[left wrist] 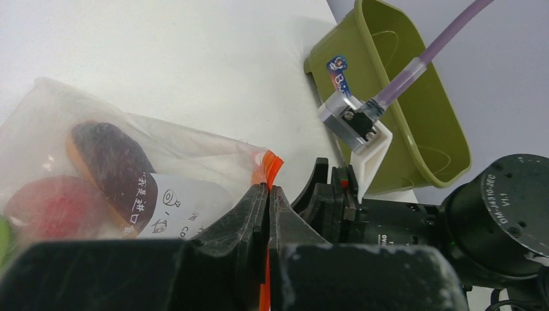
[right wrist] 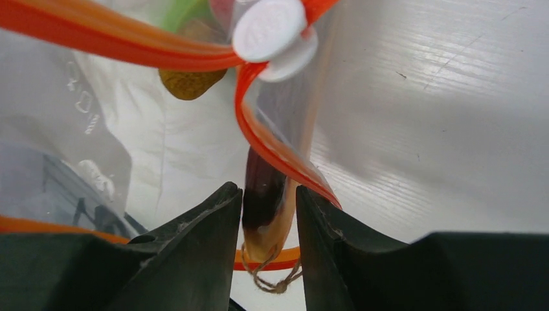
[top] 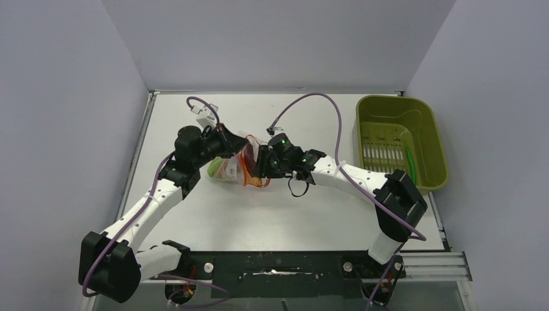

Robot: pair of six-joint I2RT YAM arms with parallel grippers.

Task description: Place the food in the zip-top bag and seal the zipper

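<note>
The clear zip bag point(left wrist: 194, 139) with an orange zip edge point(left wrist: 267, 165) lies on the table's left side, its mouth spread wide. At that mouth my left gripper is shut on the orange edge. A dark brown, bread-like food point(right wrist: 264, 194) with a twine loop point(right wrist: 278, 285) reaches along the bag near the opening. My right gripper stands part open, a finger on each side of that food's end; contact cannot be told. A white zip slider point(right wrist: 268, 29) hangs above. Deeper inside are a brown round food point(right wrist: 191, 83), a green one point(right wrist: 184, 13) and a red one point(left wrist: 58, 207).
A green basket point(top: 369, 105) stands at the right, with a long green item point(top: 410, 165) in it. The white table point(top: 259, 223) is bare in front of the bag and behind it.
</note>
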